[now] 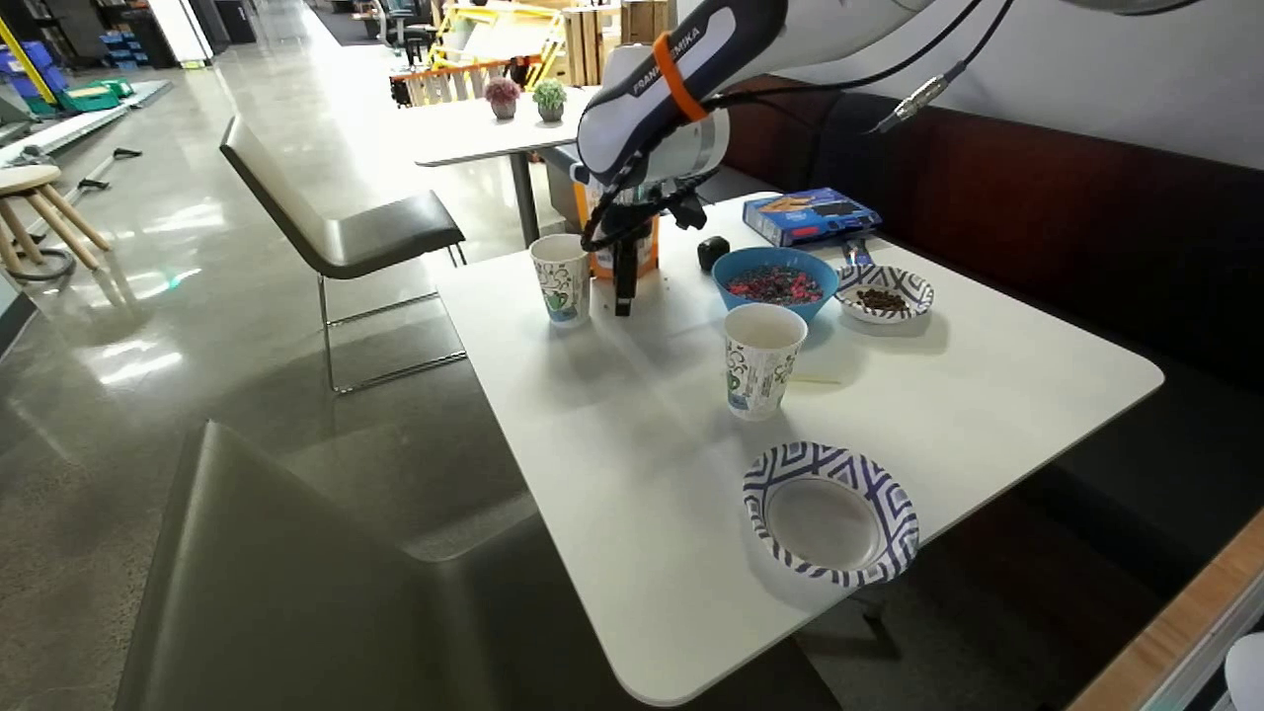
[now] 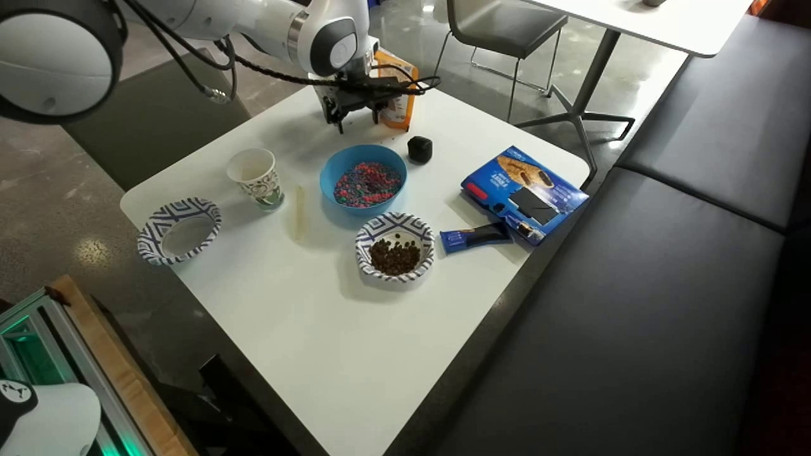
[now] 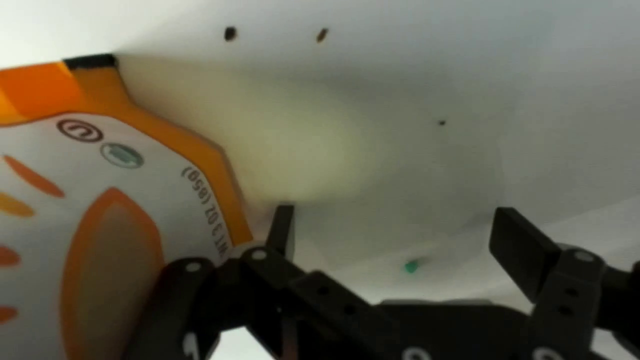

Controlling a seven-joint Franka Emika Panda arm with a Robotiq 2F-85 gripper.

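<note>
In the wrist view my gripper is open, its two black fingers wide apart with only bare white tabletop and a few crumbs between them. Close by the left finger, partly behind it, is an orange and white snack bag (image 3: 138, 198); whether they touch I cannot tell. Exterior view 2 has the gripper (image 2: 357, 123) low over the table's far end, with the bag (image 2: 396, 95) upright beside it. A patterned paper cup (image 1: 562, 280) stands to the left of the gripper (image 1: 624, 310) in exterior view 1.
A blue bowl (image 2: 342, 156) of coloured bits, a black lump (image 2: 419, 149), a patterned bowl (image 2: 395, 258) of brown pieces, a blue box (image 2: 524, 194), a wrapped bar (image 2: 475, 238), a second cup (image 2: 258, 178) and an empty bowl (image 2: 180, 230) occupy the table. Its near end is clear.
</note>
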